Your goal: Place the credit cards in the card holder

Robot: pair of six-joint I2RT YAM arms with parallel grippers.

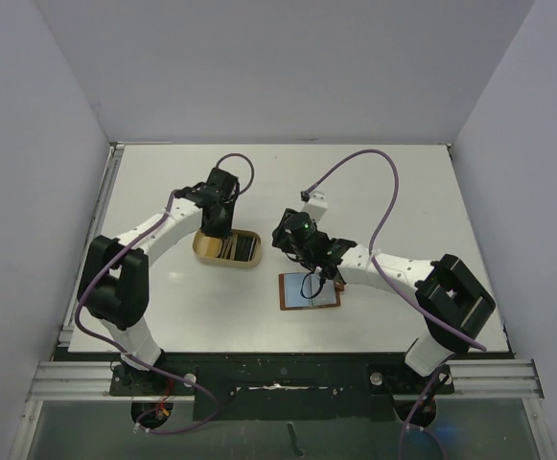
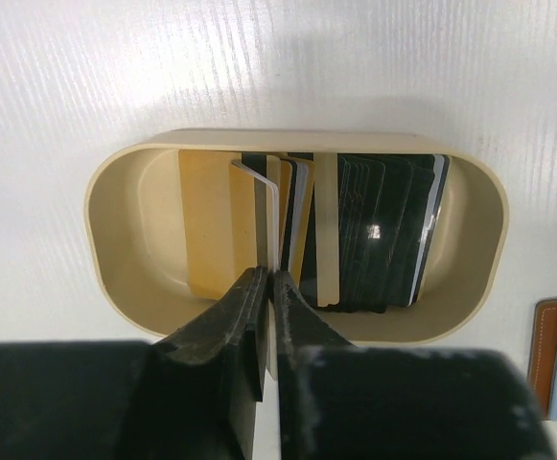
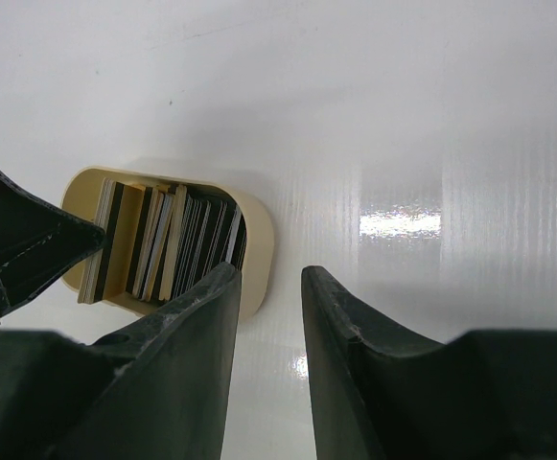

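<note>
A beige oval box [image 2: 484,254] holds several cards standing on edge, yellow ones [image 2: 201,220] to the left and dark ones [image 2: 379,230] to the right. My left gripper is over this box, its fingers together; the thin pale edge of a card [image 2: 273,225] runs up between them. Most of that card's face is hidden. The open card holder [image 1: 294,301], brown-edged with light blue inside, lies flat in front of my right arm. My right gripper stands with its fingers apart and nothing between them, above the table right of the box.
The white table [image 1: 201,326] is bare around the box and at its front left. A dark cable [image 1: 305,278] from the right arm hangs across the card holder in the top view.
</note>
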